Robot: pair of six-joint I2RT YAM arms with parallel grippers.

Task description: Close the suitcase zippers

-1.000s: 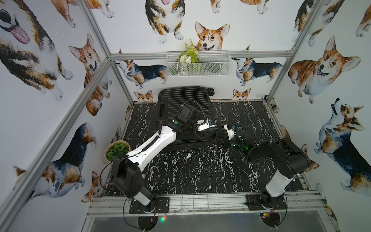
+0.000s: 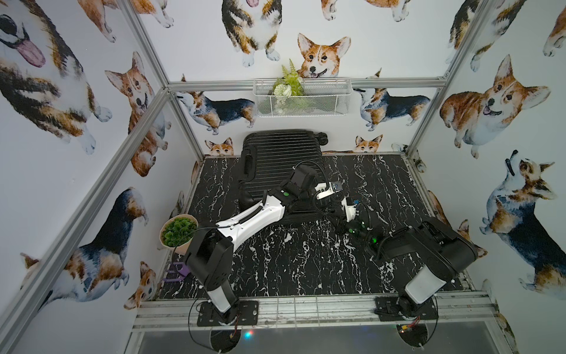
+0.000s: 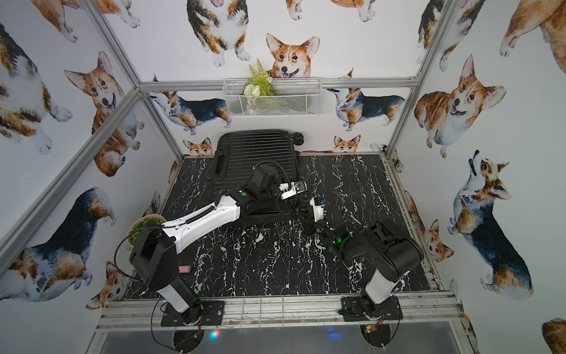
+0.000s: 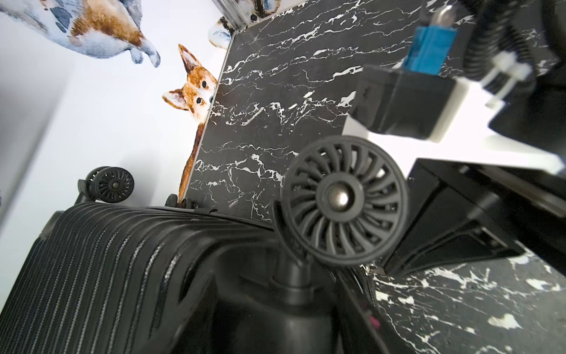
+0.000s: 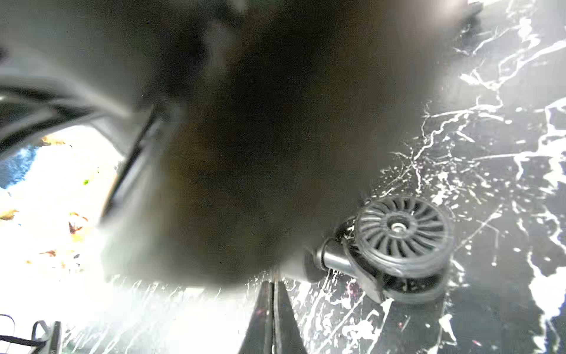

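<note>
The black ribbed suitcase (image 2: 277,144) lies flat at the back middle, with wheels on its right; one wheel (image 4: 345,200) fills the middle of the left wrist view. My left gripper (image 2: 324,194) is over the suitcase's front right corner; its fingers are hidden behind that wheel, so its state is unclear. My right gripper is just right of that corner, shut with nothing visible between its fingers, close to another wheel (image 5: 401,230) and a large blurred dark surface. The zippers cannot be made out.
A potted plant (image 2: 178,231) and a purple object (image 2: 175,272) are at the front left. A wire basket (image 2: 318,103) with flowers hangs on the back frame. The table is clear at the right rear and front middle.
My left arm has moved right along the suitcase toward its corner. The right arm has shifted slightly, its wrist now a little lower in the top left view.
</note>
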